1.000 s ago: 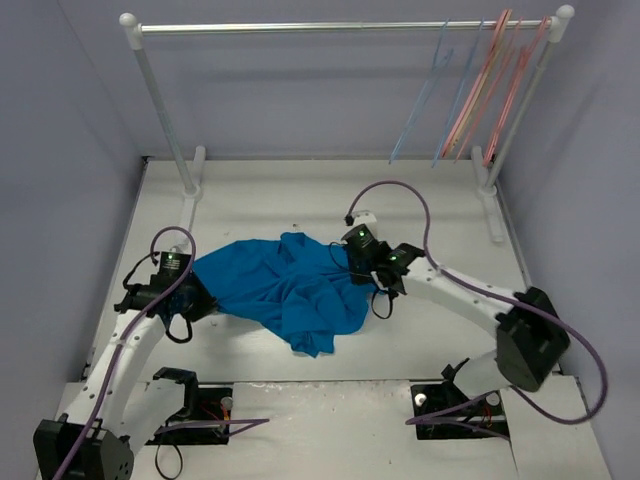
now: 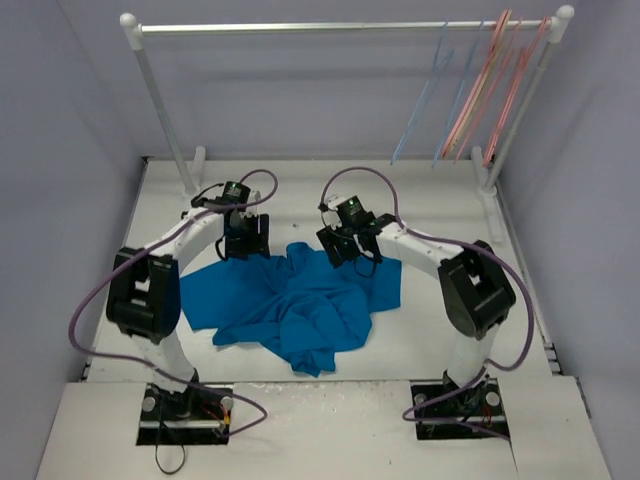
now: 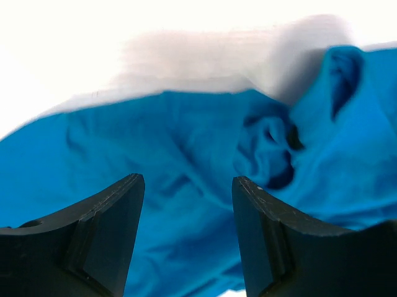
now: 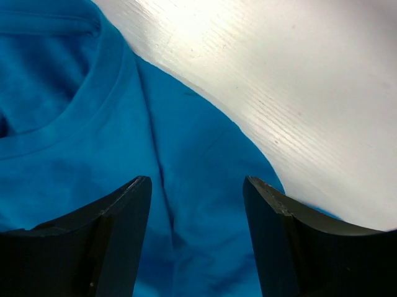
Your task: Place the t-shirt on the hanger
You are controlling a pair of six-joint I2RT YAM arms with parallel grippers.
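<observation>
A blue t-shirt (image 2: pixel 300 300) lies crumpled on the white table, its lower part bunched toward the front. Over its back left edge hangs my left gripper (image 2: pixel 246 250), open, with cloth below its fingers (image 3: pixel 118 216) and none gripped. My right gripper (image 2: pixel 337 254) is open too, above the back right part of the shirt; in the right wrist view the collar (image 4: pixel 93 99) shows at upper left and the shoulder edge runs down to the right. Several pink and blue hangers (image 2: pixel 485 85) hang at the right end of the rack rail.
The white rack (image 2: pixel 340 27) spans the back, with feet at the left (image 2: pixel 194 170) and right (image 2: pixel 490 205). Bare table (image 2: pixel 300 195) lies between the shirt and the rack. Purple cables loop around both arms.
The left gripper has moved right and backward from the shirt's left end; the right gripper has shifted left. Both arms have swung inward. Earlier the shirt's sides spread outward and its body slid slightly toward the front.
</observation>
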